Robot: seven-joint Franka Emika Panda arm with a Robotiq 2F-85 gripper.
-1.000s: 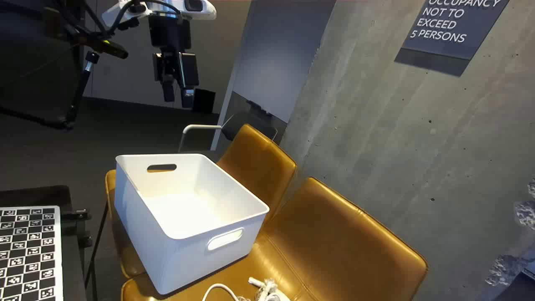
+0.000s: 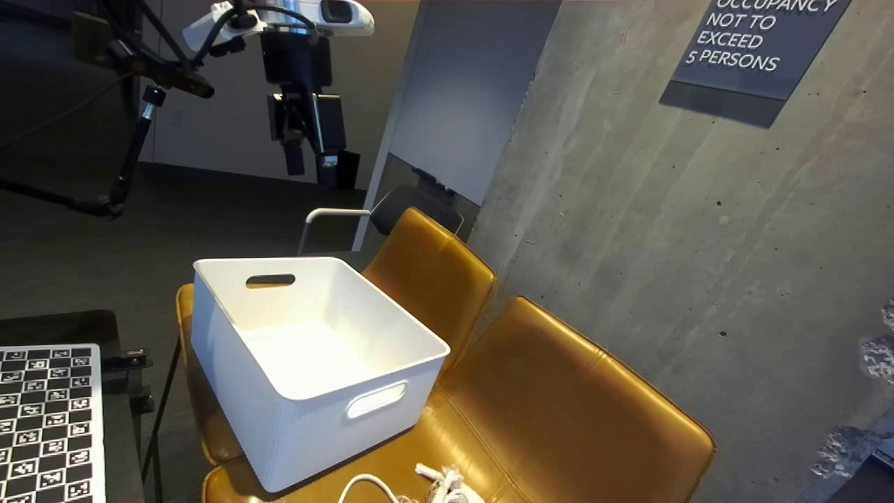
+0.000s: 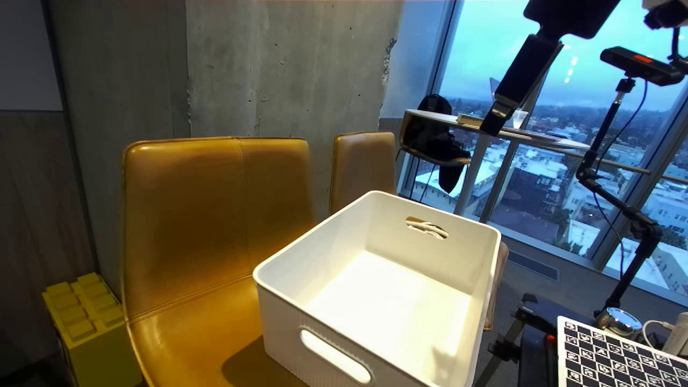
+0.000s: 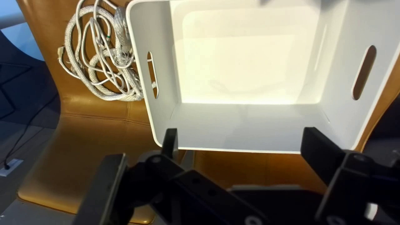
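A white plastic box [image 2: 323, 335] with a handle slot at each end rests across the brown chair seats. Its floor is bare in both exterior views and in the wrist view. High above it, my gripper [image 2: 310, 165] points downward in exterior view 1. In the wrist view the two dark fingertips stand wide apart, with nothing between them, over the box's near rim. Only part of the gripper, one long dark finger [image 3: 513, 90], shows in exterior view 2.
Coiled white rope and cord [image 4: 99, 71] lie on the chair beside the box. A checkered marker board [image 2: 50, 419] sits to one side, and a camera stand [image 3: 619, 213] rises behind it. A yellow block-shaped bin [image 3: 90, 329] is on the floor.
In exterior view 1 my gripper has shifted a little to the right and slightly lower. The box and the cord have stayed where they were.
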